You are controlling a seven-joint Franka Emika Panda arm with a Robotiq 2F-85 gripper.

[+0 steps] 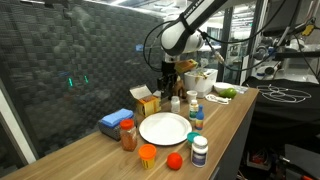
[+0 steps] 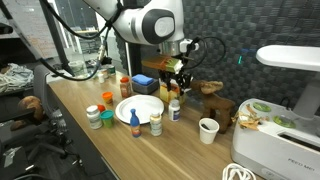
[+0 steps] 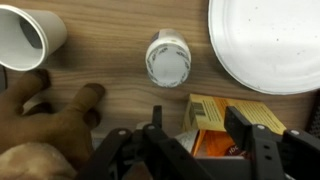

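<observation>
My gripper hangs over the back of the wooden counter, its dark fingers apart at the lower edge of the wrist view. Nothing shows held between them. Behind and below the fingers is an open yellow box (image 3: pixel 208 108) with orange inside. A white-lidded jar (image 3: pixel 168 62) stands upright in front of the gripper, clear of it; it also shows as a pale jar (image 2: pixel 174 110) in exterior view 2. To its right in the wrist view lies a white plate (image 3: pixel 265 45).
A brown moose toy (image 2: pixel 216 106) and a white paper cup (image 2: pixel 208 130) stand near the jar. Bottles (image 2: pixel 135 125) line the plate's front. A blue box (image 1: pixel 118 122), red-lidded jar (image 1: pixel 128 135), orange cup (image 1: pixel 148 154) and red ball (image 1: pixel 174 161) occupy the near end.
</observation>
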